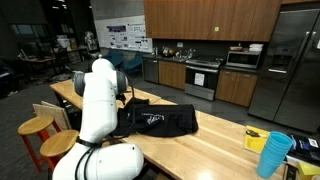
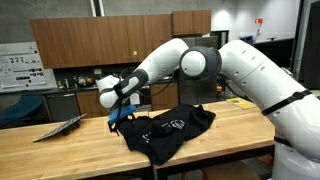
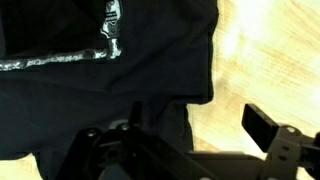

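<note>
A black garment or cloth (image 2: 170, 132) lies spread and creased on the wooden table. In the wrist view, the dark cloth (image 3: 150, 75) fills the left and middle, with a pale strip across its upper left part. Its edge lies between the fingers of my gripper, which is open with its fingers wide apart. Bare wood shows by the right finger (image 3: 262, 126). From exterior view 2, the gripper (image 2: 117, 122) points down at the cloth's left end; whether it touches the cloth cannot be made out.
A blue cup (image 1: 273, 155) and a yellow item (image 1: 256, 138) stand at the table's far right end in exterior view 1. Wooden stools (image 1: 36, 125) are beside the table at left. Bare tabletop (image 2: 50, 150) stretches left of the cloth in exterior view 2.
</note>
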